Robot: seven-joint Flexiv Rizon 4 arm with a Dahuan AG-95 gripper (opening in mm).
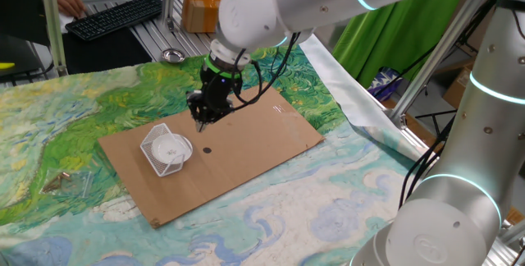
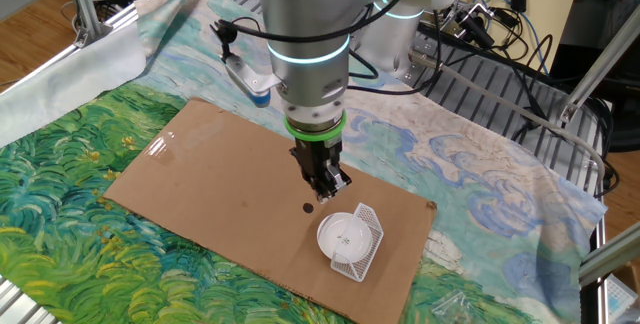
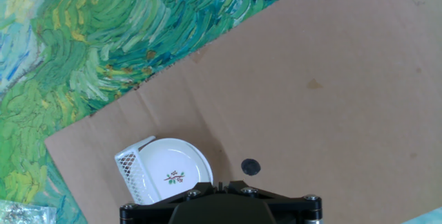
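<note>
A round white plate (image 3: 173, 162) with a small floral print lies face up against a white lattice-walled holder (image 3: 129, 172); in exterior view 1 the plate (image 1: 167, 148) rests within the holder's frame (image 1: 150, 145). More than one plate may be stacked there. Both are on a brown cardboard sheet (image 1: 238, 162). My gripper (image 1: 199, 125) hangs above the cardboard, beside the plate and apart from it. Its fingertips (image 3: 215, 185) meet at the bottom of the wrist view, and nothing shows between them. The gripper's body covers the plate's lower edge there.
A flat black disc (image 3: 251, 166) lies on the cardboard near the plate. Beyond the sheet, a clear bag of small items (image 1: 68, 183) sits on the painted cloth (image 1: 49, 135). Most of the cardboard is bare.
</note>
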